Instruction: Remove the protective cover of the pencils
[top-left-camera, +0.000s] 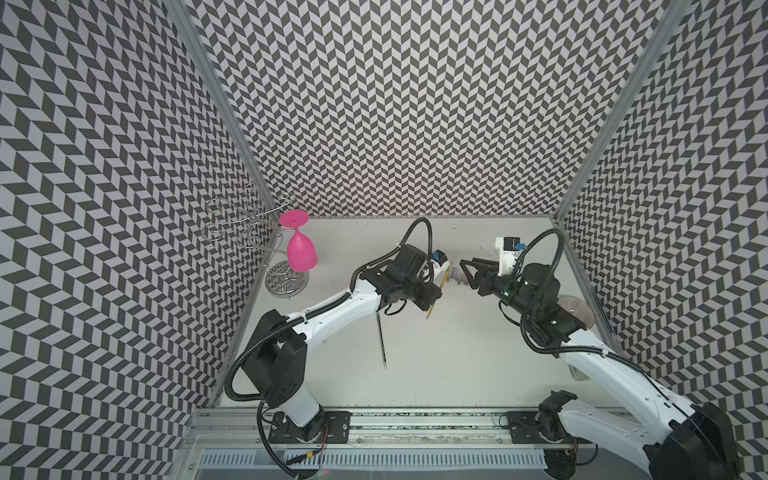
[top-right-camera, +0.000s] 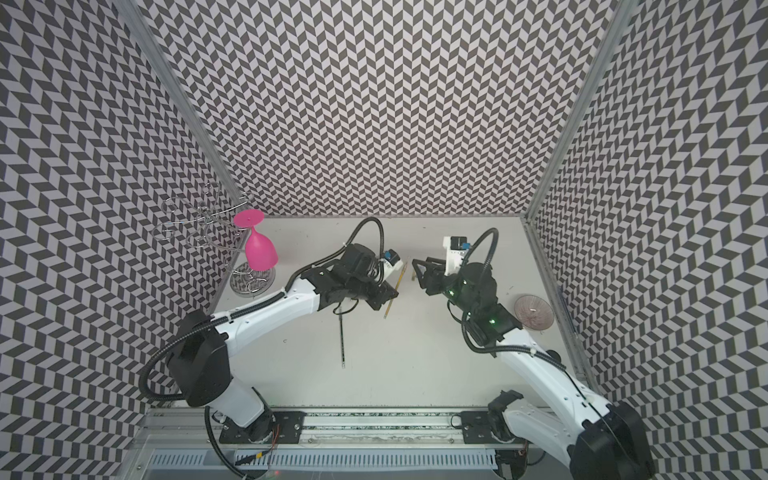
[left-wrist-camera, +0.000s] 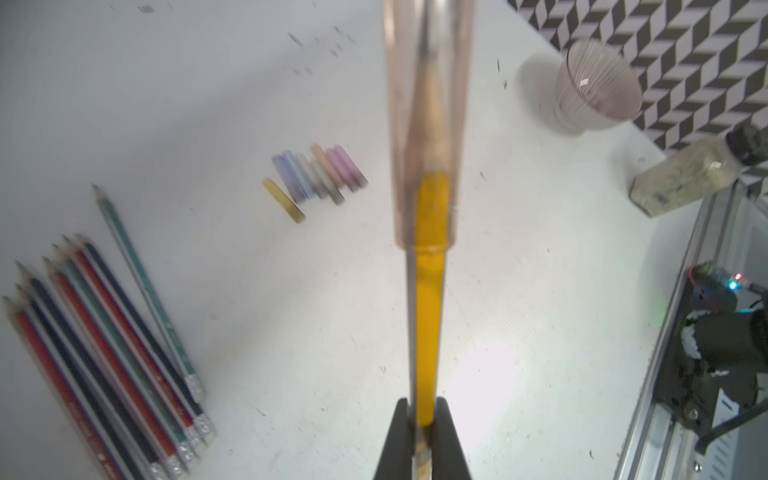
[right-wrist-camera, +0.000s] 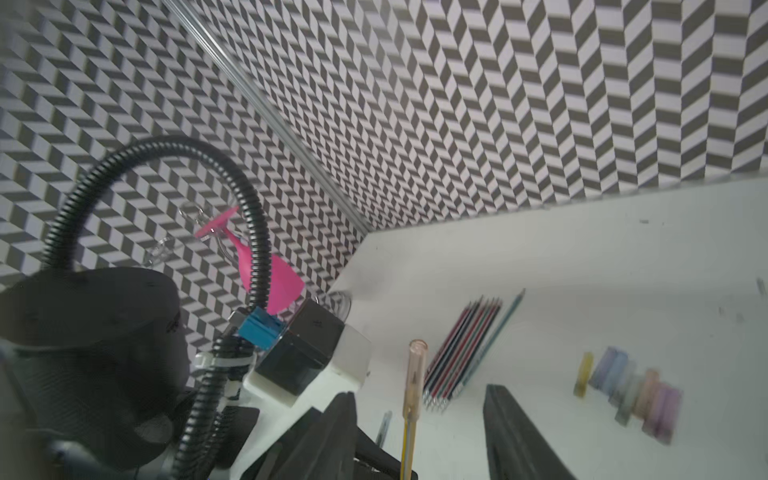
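My left gripper is shut on a yellow pencil (left-wrist-camera: 430, 320), held raised, with a clear cover (left-wrist-camera: 460, 216) over its tip end. My right gripper stands open beside it. In the right wrist view the covered end (right-wrist-camera: 413, 368) shows between and beyond its fingers; whether they touch it cannot be told. Several coloured pencils (left-wrist-camera: 112, 360) lie on the table, one green pencil a little apart. Several short coloured caps or pieces (left-wrist-camera: 320, 172) lie near them.
A pink goblet (top-left-camera: 301, 248) hangs on a wire rack at the left. A ribbed cup (left-wrist-camera: 596, 88) and a jar (left-wrist-camera: 684, 176) stand or lie at the right edge. A dark pencil (top-left-camera: 381, 340) lies on the front table. The centre front is mostly clear.
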